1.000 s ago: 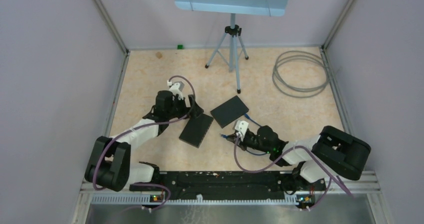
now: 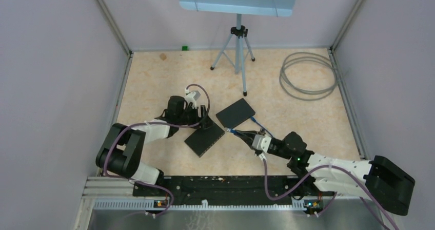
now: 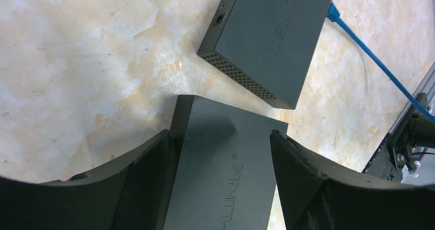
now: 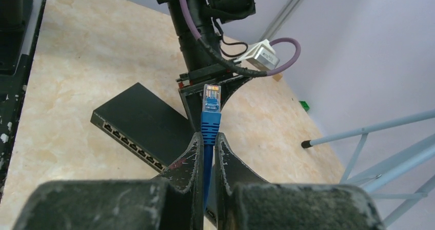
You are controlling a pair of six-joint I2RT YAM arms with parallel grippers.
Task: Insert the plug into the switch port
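Note:
The black switch [image 2: 204, 136] lies on the table in front of the left arm, with a row of ports [image 4: 131, 145] along one side in the right wrist view. My left gripper is part open at the switch's far end, one finger [image 3: 149, 155] beside each long side; firm contact cannot be made out. A blue cable with a clear-tipped plug [image 4: 211, 112] is held in my right gripper, its fingers shut just behind the connector. The plug's tip is free in the air, to the right of the switch in the top view.
A second black box [image 3: 267, 40] lies close to the switch, with another blue cable end [image 3: 333, 13] at its side. Behind stands a light-blue tripod stand [image 2: 239, 50]. A grey cable coil [image 2: 308, 91] rests at the back right.
The switch has turned clockwise in the top view, and my left gripper has shifted right and slightly nearer the front. My right gripper has turned and moved slightly with the plug.

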